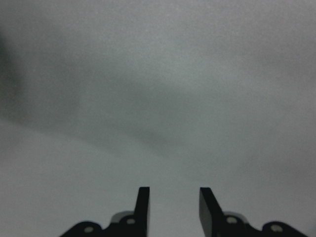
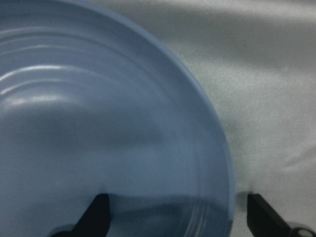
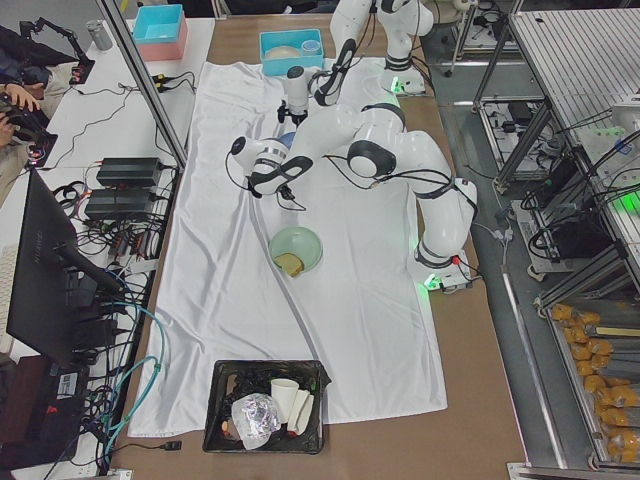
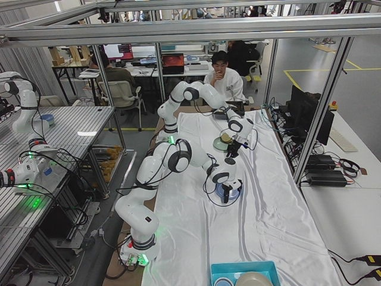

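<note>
A blue plate (image 2: pixel 113 138) lies on the white cloth; in the right wrist view my right gripper stands open over its rim, one finger above the plate, the other beyond the edge. In the camera right view that plate (image 4: pixel 235 194) is partly behind the gripper. My left gripper is open over bare white cloth. A green plate (image 3: pixel 295 245) with a yellowish piece (image 3: pixel 288 264) on it lies nearer the middle of the cloth.
A black bin (image 3: pixel 215 420) with cups and foil sits at one end; a blue tray (image 4: pixel 217 271) with dishes at the other. A monitor and electronics line the side table. The cloth has free room around the green plate.
</note>
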